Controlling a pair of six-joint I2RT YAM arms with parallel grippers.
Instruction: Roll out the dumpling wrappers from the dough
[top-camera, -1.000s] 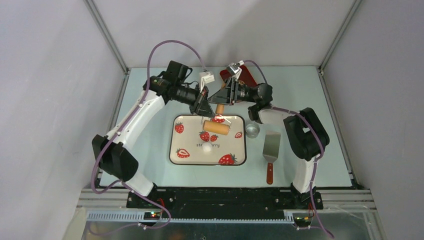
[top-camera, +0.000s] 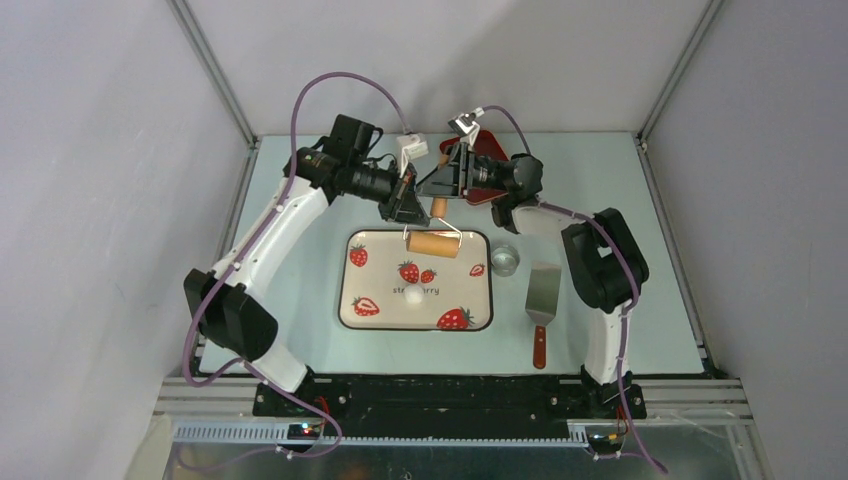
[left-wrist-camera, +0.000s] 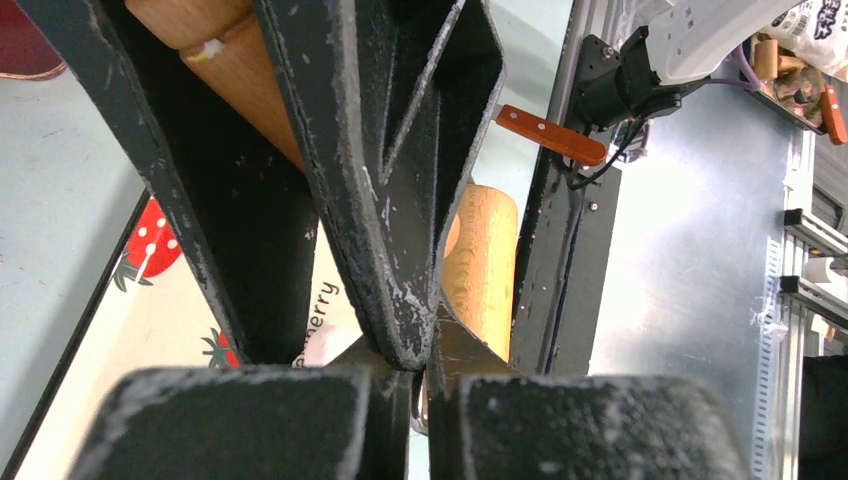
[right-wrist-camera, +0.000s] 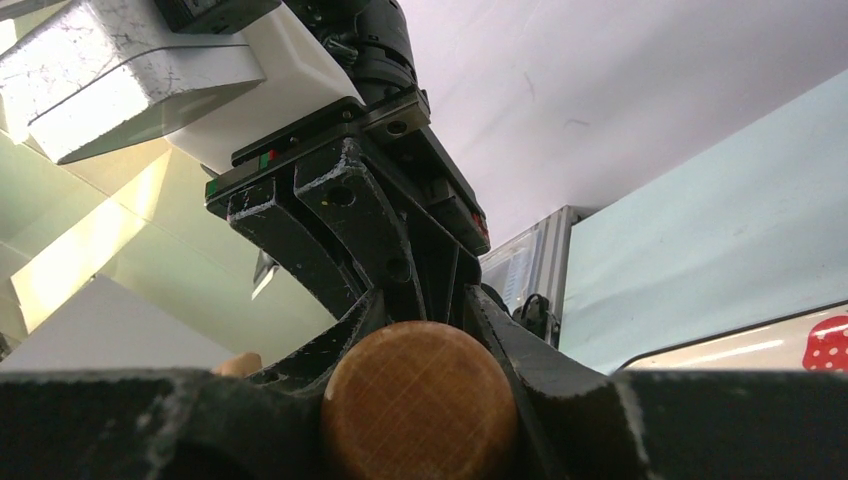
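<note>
A wooden rolling pin (top-camera: 432, 243) on a wire frame hangs over the strawberry tray (top-camera: 390, 310), held by its upright handle in my right gripper (top-camera: 440, 185), which is shut on it; the handle's round end (right-wrist-camera: 418, 400) fills the bottom of the right wrist view. My left gripper (top-camera: 410, 212) is beside it, just left of the handle; its fingertips meet at the bottom of the left wrist view, with no object visible between them. A small white dough ball (top-camera: 414, 294) lies on the tray's middle.
A red tray (top-camera: 482, 148) lies behind the grippers. A metal cup (top-camera: 505, 260) and a spatula (top-camera: 543, 295) with a wooden handle lie right of the strawberry tray. The mat's front strip is clear except for the spatula's handle.
Both arms have shifted slightly toward the back, and the rolling pin has moved a few pixels with them. The dough ball has not moved.
</note>
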